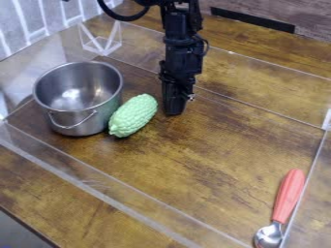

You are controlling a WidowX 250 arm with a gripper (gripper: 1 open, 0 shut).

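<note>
In the camera view, the dark gripper (173, 102) reaches down from the top to the wooden table, just right of a green bumpy corn-like object (134, 115). Its fingers look shut, with nothing visible between them, though the tips are small and dark. A steel pot (77, 89) stands on the left, beside the green object.
A scoop with a red handle (288, 195) lies at the front right. Clear panels or lines border the work area. The middle and back right of the wooden table (226, 155) are bare.
</note>
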